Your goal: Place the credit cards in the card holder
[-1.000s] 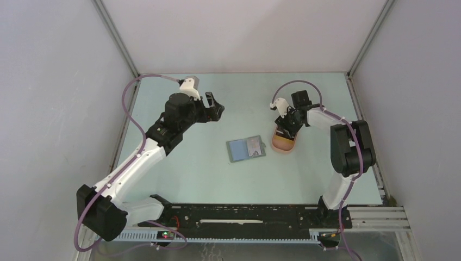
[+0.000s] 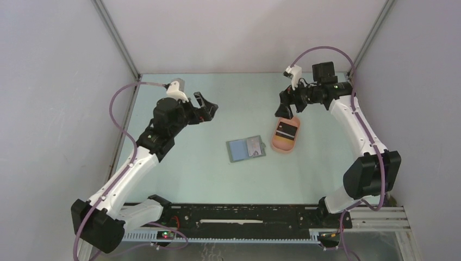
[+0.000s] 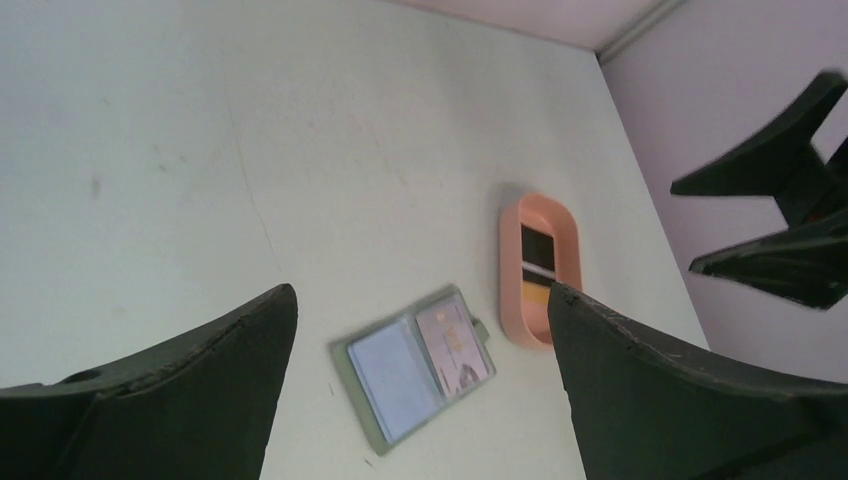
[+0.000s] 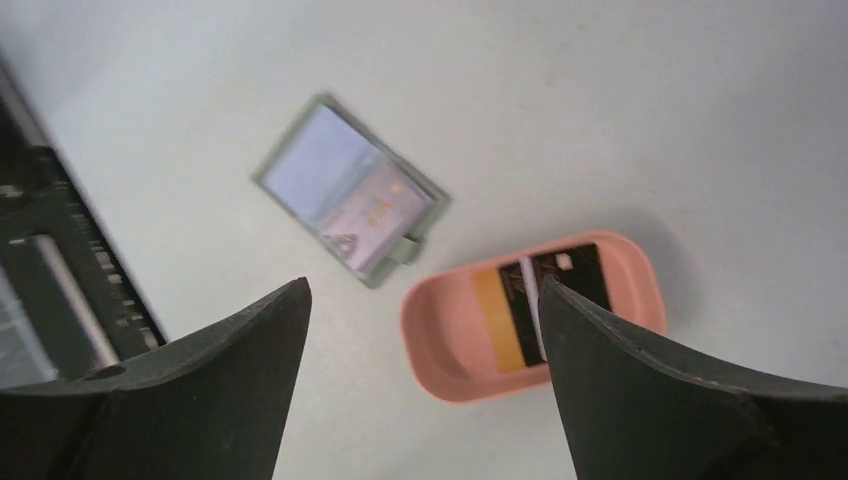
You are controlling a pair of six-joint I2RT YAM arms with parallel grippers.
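The card holder (image 2: 237, 150) lies open and flat near the middle of the table, grey-green edged, with a blue panel on its left half and a pale printed panel on its right. Just right of it, a salmon-pink tray (image 2: 275, 143) holds a dark card with a white stripe (image 2: 287, 130) and a yellow-orange strip (image 4: 498, 318). Above the tray's far end, my right gripper (image 2: 284, 105) stands open and empty. My left gripper (image 2: 207, 106) is open too, over bare table left of and beyond the holder.
A small tab (image 4: 404, 250) sticks out from the holder's edge beside the tray. Bare table (image 2: 185, 168) surrounds both items, widest on the left and at the back. A dark rail (image 2: 239, 211) runs along the front edge.
My right gripper has risen away from the tray, uncovering the dark card inside. My left gripper has shifted slightly left. The holder and tray have stayed put.
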